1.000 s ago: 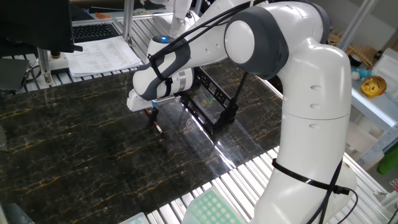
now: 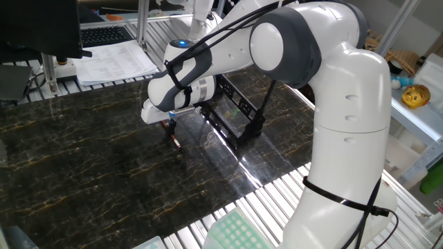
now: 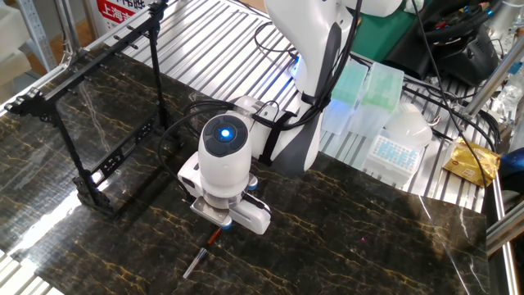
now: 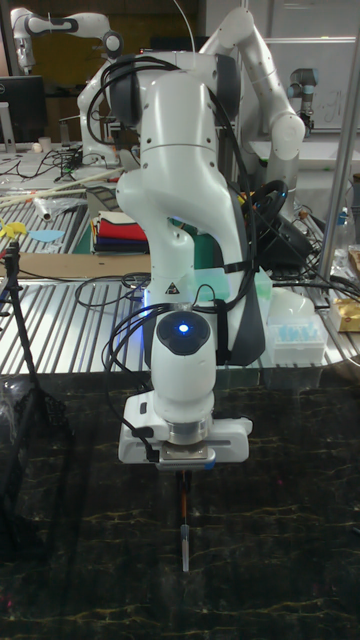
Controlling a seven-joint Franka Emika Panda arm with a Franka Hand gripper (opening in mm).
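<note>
A slim brown pen-like stick with a pale, clear-looking end (image 3: 195, 263) lies on or just above the dark marble-patterned tabletop (image 3: 360, 238). My gripper (image 2: 172, 132) points down over its brown part, and the pale end (image 4: 185, 549) sticks out towards the front in exterior view 3. The white hand hides most of the fingers from above. In exterior view 1 a dark finger (image 2: 172, 127) reaches down beside the stick. Whether the fingers touch or clasp it is too small to make out.
A black open frame (image 3: 105, 168) stands on the tabletop close to the hand. Behind the table edge are a white tip box (image 3: 394, 159), clear green-tinted containers (image 3: 379, 86) and a gold packet (image 3: 472, 161). Bare marble lies to the left in exterior view 1.
</note>
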